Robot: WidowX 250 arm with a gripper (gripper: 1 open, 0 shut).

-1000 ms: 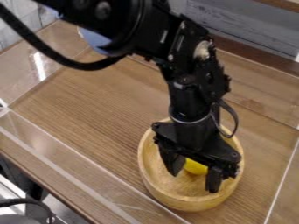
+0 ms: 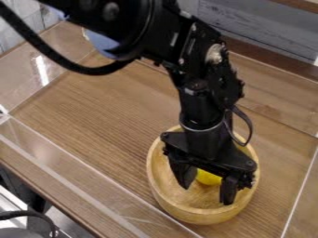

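My black gripper [image 2: 206, 182] reaches down into a round tan bowl [image 2: 166, 190] on the wooden table [image 2: 87, 121], its two fingers apart. Between and just behind the fingers, low in the bowl, lies a yellow object [image 2: 206, 177], partly hidden by the gripper. I cannot tell whether the fingers touch it.
The table is clear to the left and behind the bowl. Its front edge runs along the lower left, with cables below it. A pale panel [image 2: 267, 33] stands at the back, and a blue part shows on the arm at the upper left.
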